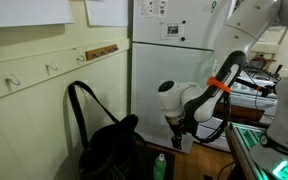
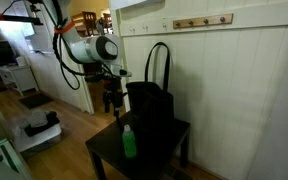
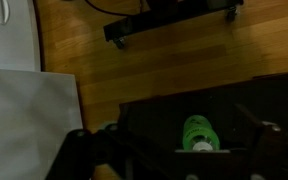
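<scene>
A green bottle with a pale cap [image 2: 129, 142] stands upright on a low dark table [image 2: 107, 149]. From above in the wrist view, the bottle [image 3: 196, 128] appears low and right of centre, between the dark, dim fingers. My gripper [image 1: 177, 139] hangs open above the table's far side, apart from the bottle and holding nothing. Exterior view 2 has the gripper [image 2: 114, 106] pointing down, higher than the bottle and a little left of it.
On the same table, a black bag [image 2: 152, 105] with tall handles leans by the wall, close to the bottle. White cabinets [image 1: 162, 75] stand behind the arm. Wall hooks [image 1: 52, 66] line the left wall. Open wooden floor [image 3: 174, 65] lies beyond the table edge.
</scene>
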